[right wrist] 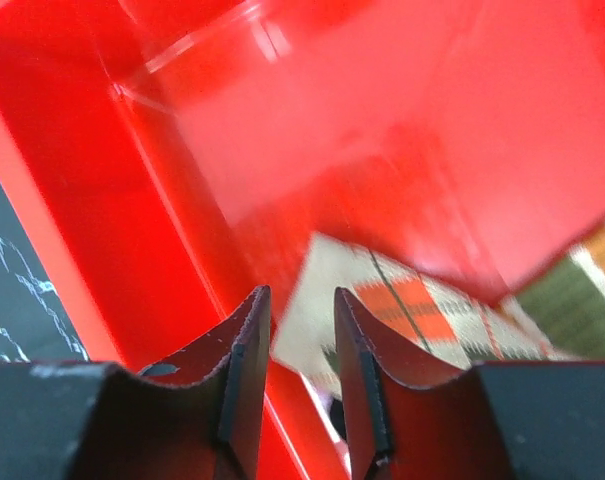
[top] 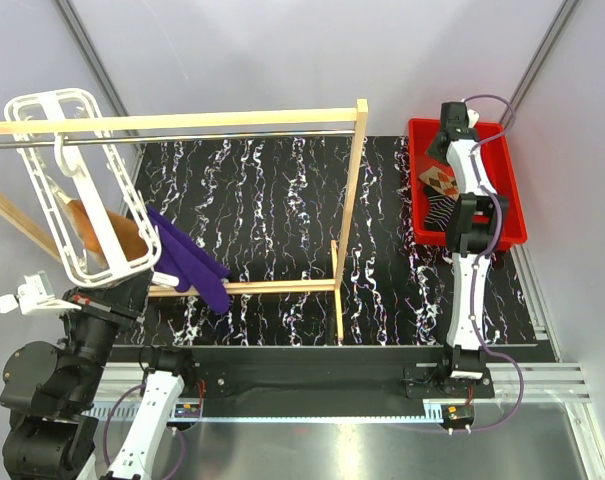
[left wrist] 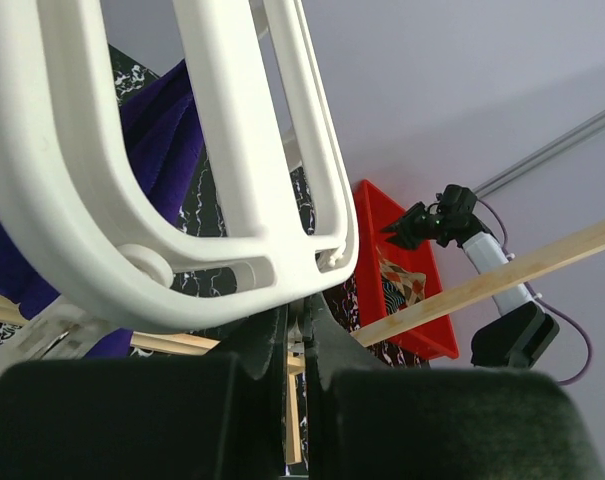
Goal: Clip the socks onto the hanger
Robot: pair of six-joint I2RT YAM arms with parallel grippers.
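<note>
The white hanger [top: 94,190] hangs from the rail at the left, with my left gripper shut on its lower edge. An orange-brown sock [top: 114,236] and a purple sock [top: 185,262] hang at it; their clips are mostly hidden. Over in the red bin [top: 517,205], my right gripper is open, its fingers [right wrist: 247,335] pointing down beside the bin's side wall. A checkered sock [right wrist: 407,305] lies below and partly behind these fingers, apparently not gripped. Next to it in the bin is a black striped sock [top: 439,211].
A wooden frame with a post [top: 350,200] and a metal rail [top: 232,134] stands between the hanger and the bin. The black marbled table [top: 262,215] is bare in the middle.
</note>
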